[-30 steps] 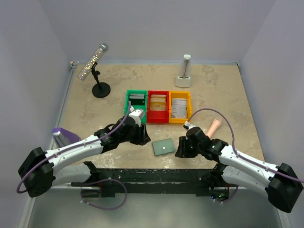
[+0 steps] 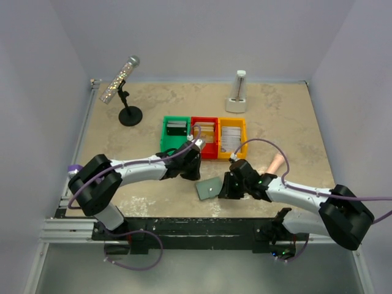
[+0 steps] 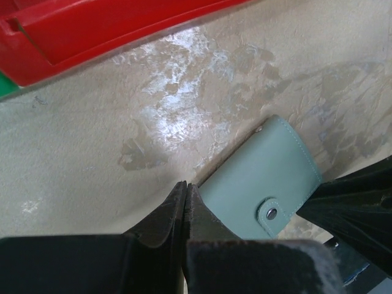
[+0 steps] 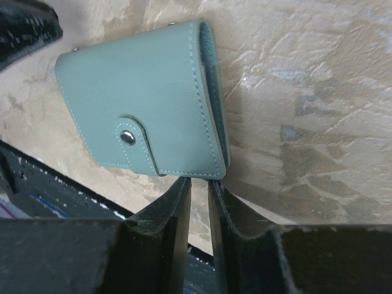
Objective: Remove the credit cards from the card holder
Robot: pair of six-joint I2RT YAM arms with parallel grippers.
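Observation:
A pale green card holder (image 2: 209,188) with a snap strap lies on the table near the front edge, its flap fastened by a metal snap in the right wrist view. Layers of the holder (image 4: 141,92) part slightly along its right side; no cards show. My left gripper is shut, nothing visible between its fingers, tips at the holder's left side. From the right comes my right gripper, slightly open, its fingertips at the holder's lower right corner. Whether they touch the leather I cannot tell.
Behind the holder stand green (image 2: 164,138), red (image 2: 209,153) and yellow (image 2: 244,131) bins holding cards. A microphone on a stand (image 2: 130,115) is at the back left, a white device (image 2: 236,105) at the back. A pinkish cylinder (image 2: 277,162) lies behind the right arm.
Both arms have closed in on the card holder, the left moving right, the right moving slightly left. The holder now sits slightly turned.

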